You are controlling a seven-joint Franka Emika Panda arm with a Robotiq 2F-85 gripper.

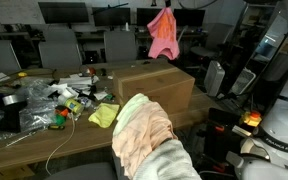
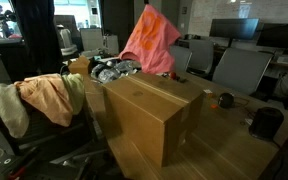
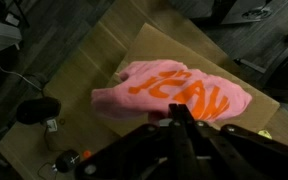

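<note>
A pink cloth with orange lettering hangs from my gripper, which is shut on it. In exterior view 1 the cloth dangles in the air, its lower edge above the brown cardboard box. Exterior view 2 shows the same cloth over the far part of the box. From the wrist, cardboard appears below and around the cloth. The cloth hides much of the box there, and the pinched spot is hard to make out.
A yellow cloth lies on the table left of the box, near tools and plastic bags. In front, light and peach cloths are heaped. Chairs and monitors stand behind the table.
</note>
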